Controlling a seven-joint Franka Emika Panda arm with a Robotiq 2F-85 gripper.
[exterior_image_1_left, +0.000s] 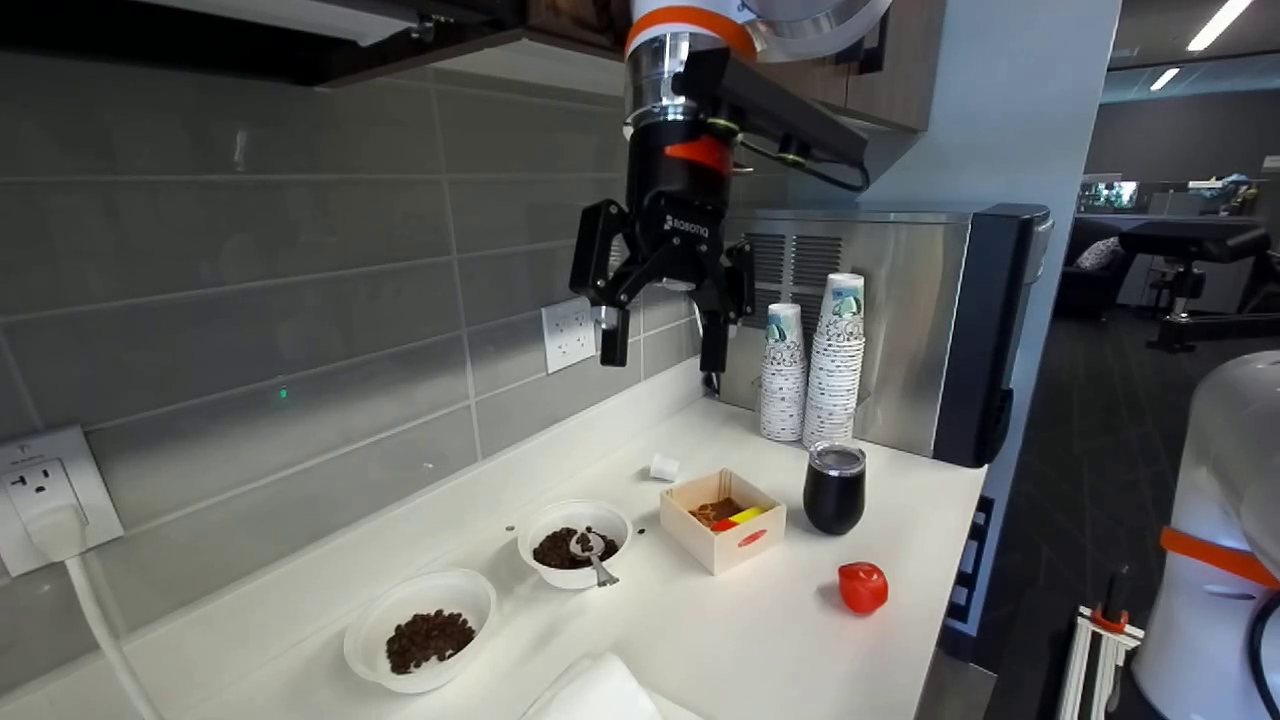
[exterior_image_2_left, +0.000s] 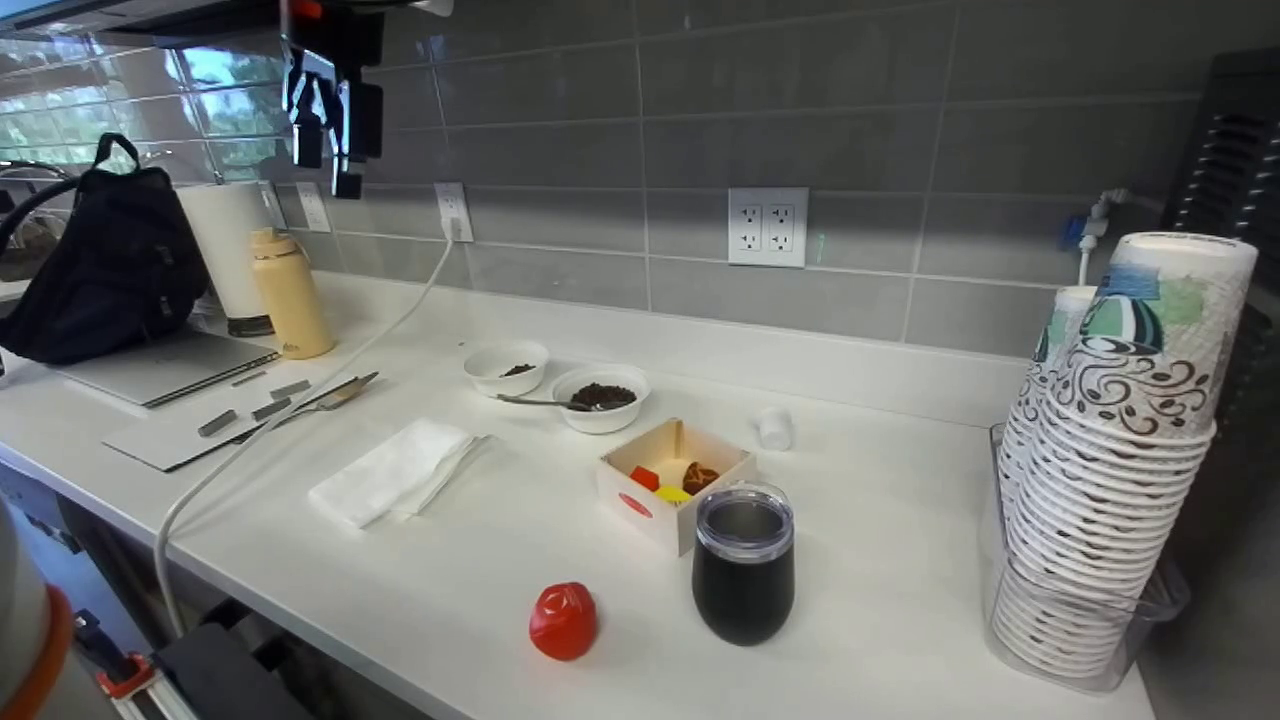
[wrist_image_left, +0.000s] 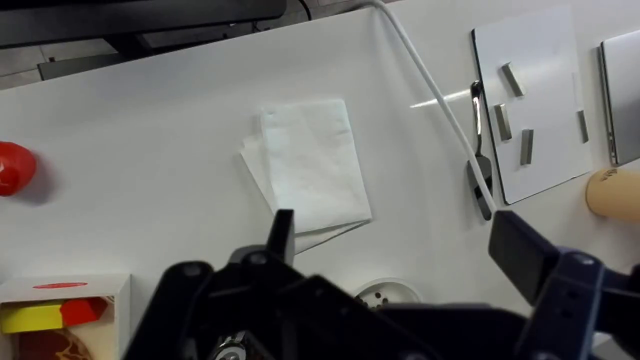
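High above the counter hangs my gripper (exterior_image_1_left: 663, 360), its two fingers well apart and nothing between them. The wrist view shows the same gripper open over a folded white cloth (wrist_image_left: 315, 165). Two white bowls stand along the wall side: the nearer bowl (exterior_image_1_left: 363, 642) holds dark brown pieces (exterior_image_1_left: 428, 640), and the other bowl (exterior_image_1_left: 529, 528) holds similar pieces with a spoon (exterior_image_1_left: 595, 559) resting in it. Beside them is a light wooden box (exterior_image_1_left: 728, 550) with red, yellow and brown items inside. A red object (exterior_image_1_left: 863, 588) and a black tumbler (exterior_image_1_left: 834, 492) lie toward the counter's outer edge.
Stacked paper cups (exterior_image_2_left: 1110, 480) stand at the counter's far end. A small white cup (exterior_image_2_left: 775, 428) sits behind the box. A white cable (exterior_image_2_left: 318, 396) crosses the counter near a cake server, a yellow bottle (exterior_image_2_left: 290, 296) and a dark backpack (exterior_image_2_left: 114, 264). Bare counter surrounds the red object.
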